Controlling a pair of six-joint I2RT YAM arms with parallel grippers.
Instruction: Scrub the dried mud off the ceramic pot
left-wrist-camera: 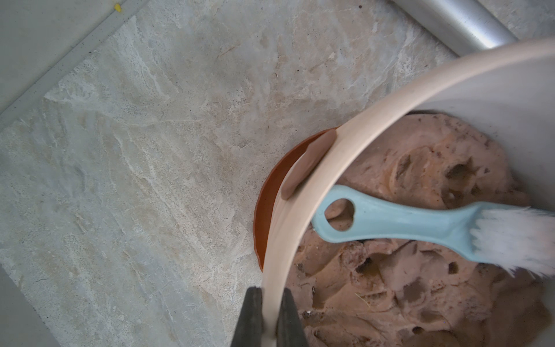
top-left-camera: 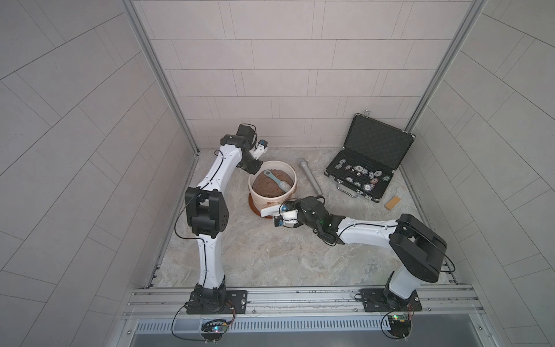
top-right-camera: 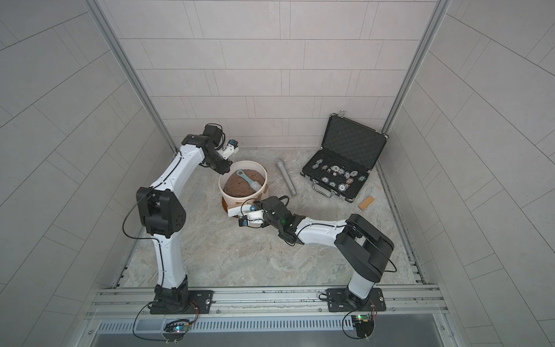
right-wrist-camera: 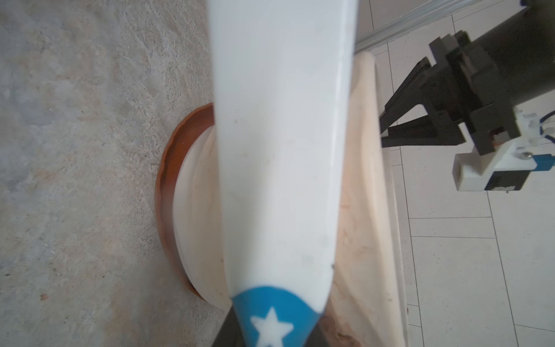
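Observation:
The cream ceramic pot [top-left-camera: 273,201], filled with brown soil [left-wrist-camera: 404,300], stands on an orange-brown saucer [left-wrist-camera: 267,208]. A dried mud patch [left-wrist-camera: 311,164] clings to its outer wall below the rim. My left gripper straddles the far-left rim, shut on it, with one finger inside the pot and one outside. My right gripper is shut on the blue, star-marked end of a white brush [right-wrist-camera: 280,156]. That brush lies close along the pot's front wall; its underside is hidden, so contact cannot be confirmed.
A light-blue brush [left-wrist-camera: 399,222] lies on the soil inside the pot. Behind it to the right is a grey metal tube [top-left-camera: 311,176]. An open black case [top-left-camera: 361,173] and a tan block [top-left-camera: 392,203] are at the right. The table's front stretch [top-left-camera: 260,254] is clear.

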